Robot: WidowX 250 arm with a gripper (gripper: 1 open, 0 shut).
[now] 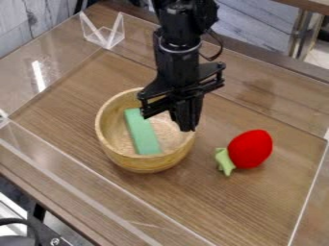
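My black gripper [188,119] hangs over the right part of a round wooden bowl [123,149]. It looks shut, with nothing visible between its fingers. A green block [141,131] lies in the bowl, left of the gripper tip. To the right of the bowl, a red object [252,148] with a light green part [226,161] lies on the table.
The wooden table [164,208] has free room at the front, left and far right. Clear plastic pieces [106,31] stand at the back left and at the left edge. A ledge runs along the top right.
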